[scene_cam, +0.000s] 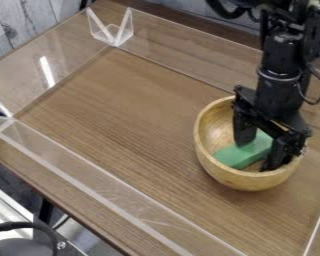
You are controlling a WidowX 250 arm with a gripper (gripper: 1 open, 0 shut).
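My black gripper [267, 135] reaches down from the upper right into a round wooden bowl [243, 176] on the right part of the wooden table. It stands open, its dark fingers over and around a green object [238, 152] that lies in the bowl. The gripper hides the right side of the object and of the bowl's inside; whether the fingers touch it is not clear.
The wooden tabletop [109, 110] is clear across the left and middle. A clear plastic V-shaped piece [112, 30] is at the back left. Black cables [29, 228] lie at the lower left, beyond the table's edge.
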